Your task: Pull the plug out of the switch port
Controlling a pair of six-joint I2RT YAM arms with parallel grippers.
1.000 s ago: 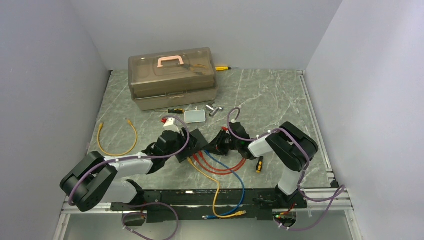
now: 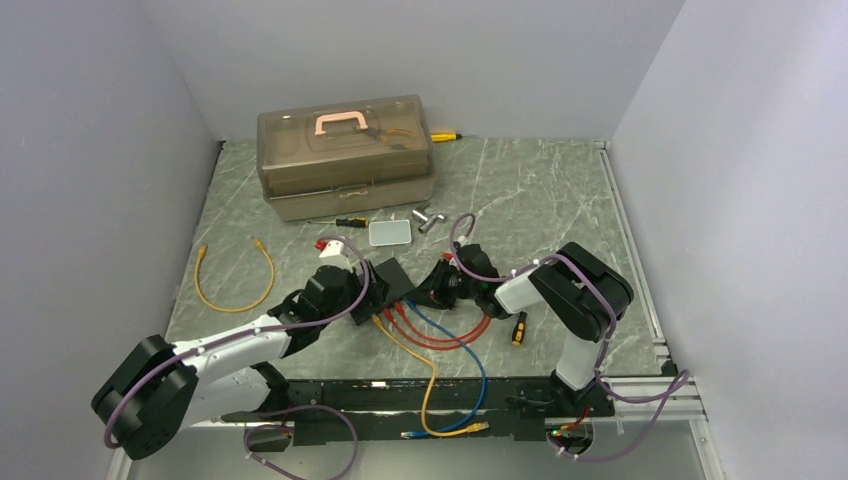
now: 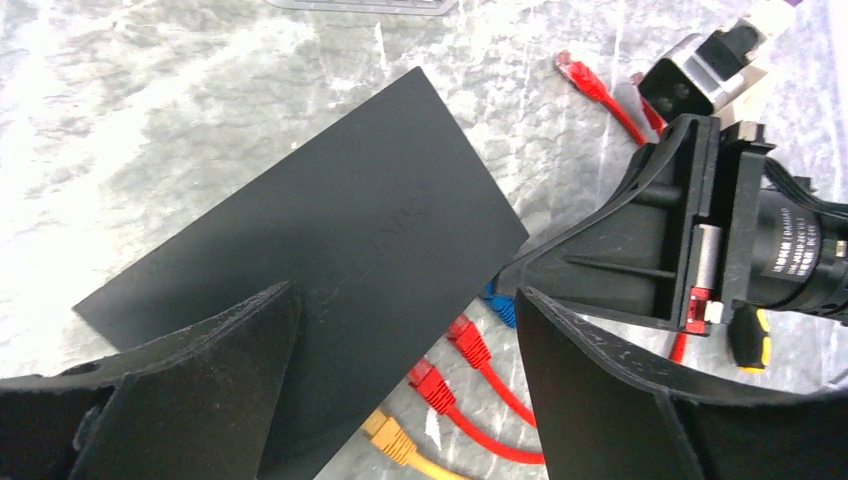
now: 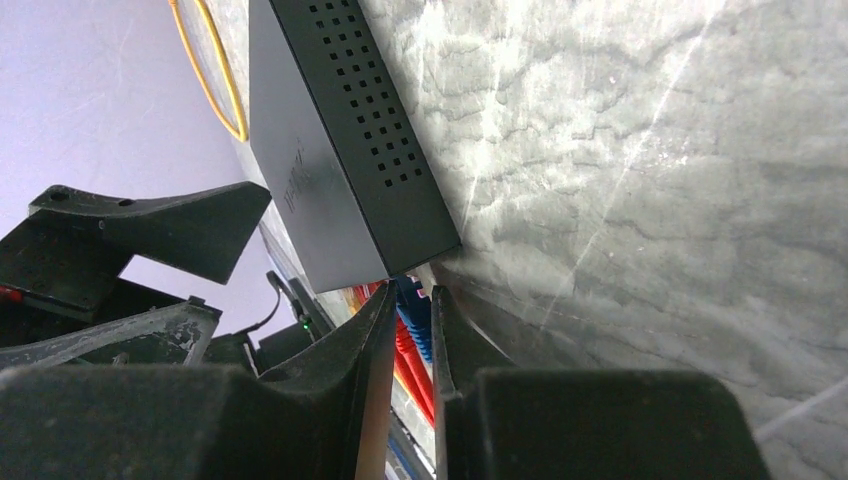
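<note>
In the left wrist view the black switch (image 3: 340, 220) lies flat and tilted across the table. Along its lower-right edge sit a yellow plug (image 3: 390, 436), two red plugs (image 3: 432, 386) and a partly hidden blue plug (image 3: 500, 305). My left gripper is part open, its fingers apart with the switch's front part showing between them. At the switch's near corner, my right gripper has its fingertips close together, and the blue plug (image 4: 412, 305) shows in the narrow gap. Whether the fingers press on it cannot be made out, nor how deep it sits in its port.
A brown toolbox (image 2: 345, 160) stands at the back left. Behind the switch lie a small white-rimmed tray (image 2: 390, 233) and metal parts (image 2: 428, 219). Red cables (image 2: 440, 345) and a blue cable (image 2: 478, 365) run toward the front edge. The table's back right is clear.
My left arm has shifted left and toward the front. The switch and the cable ends have slid slightly left. The right arm has moved only a little.
</note>
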